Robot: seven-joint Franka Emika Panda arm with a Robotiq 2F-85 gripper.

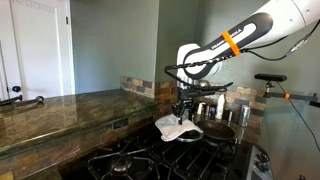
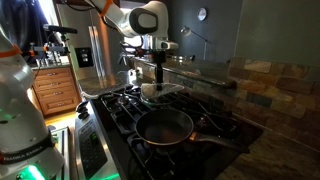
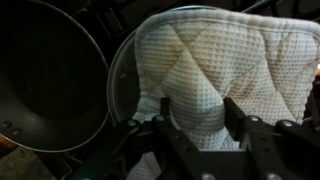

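A white quilted cloth [image 3: 225, 75] is pinched between the fingers of my gripper, bunched where they meet it. In the wrist view the cloth spreads over part of a round lid or pan [image 3: 124, 80] with a pale rim. Exterior view 1 has the cloth [image 1: 176, 128] hanging below my gripper [image 1: 184, 108] above the stove. From the other side, exterior view 2 catches the cloth [image 2: 155, 90] under the arm at the back of the stove. Whether the cloth touches the round thing beneath cannot be told.
A dark frying pan [image 2: 165, 127] with a long handle sits on the stove grates [image 2: 120, 108], close beside the cloth. Several bottles and jars [image 1: 244, 115] stand behind the stove. The stone counter [image 1: 70, 120] at the left is clear.
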